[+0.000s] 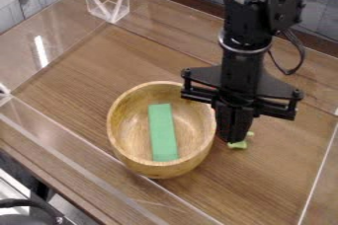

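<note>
My black gripper reaches down from the top of the view just right of a round tan bowl, its fingers shut with nothing visible between them. A green rectangular block lies inside the bowl. A small pale green piece lies on the table beside the bowl, partly hidden just below my fingertips.
The wooden table is clear at the left and at the lower right. A clear plastic object stands at the upper left near the back.
</note>
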